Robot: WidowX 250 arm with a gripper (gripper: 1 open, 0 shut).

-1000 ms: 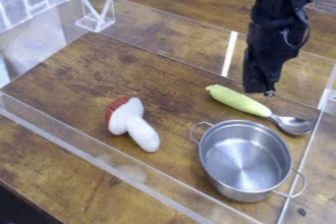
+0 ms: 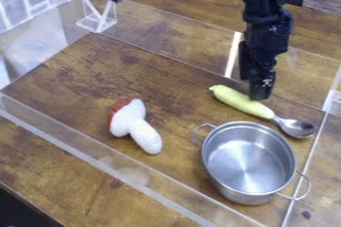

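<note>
My black gripper (image 2: 257,84) hangs open, pointing down, just above and behind a spoon's yellow-green, elongated handle (image 2: 237,100) on the wooden table. The spoon's metal bowl (image 2: 294,126) lies at that handle's right end. A steel pot (image 2: 248,159) with two handles stands in front of them. To the left lies a white toy mushroom (image 2: 142,131) with a red cap. Whether the fingertips touch anything is hard to tell.
The table (image 2: 80,72) is clear at the back left and front left. Clear plastic edging runs along its sides, with a small white bracket (image 2: 99,17) at the back left.
The gripper has moved lower, closer to the spoon's yellow-green handle. The objects on the table have not visibly moved.
</note>
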